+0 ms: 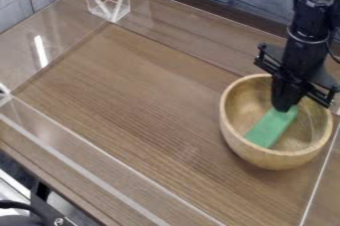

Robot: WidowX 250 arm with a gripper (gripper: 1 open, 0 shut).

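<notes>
A tan bowl sits on the wooden table at the right side of the view. Inside it lies a flat green object. My black gripper is over the back rim of the bowl, its tip at the upper end of the green object and partly covering it. The gripper looks shut; whether anything is between its fingers is hard to see.
The wooden table is clear across its middle. A small clear V-shaped piece is at the back left. Dark cables or parts lie at the front left edge.
</notes>
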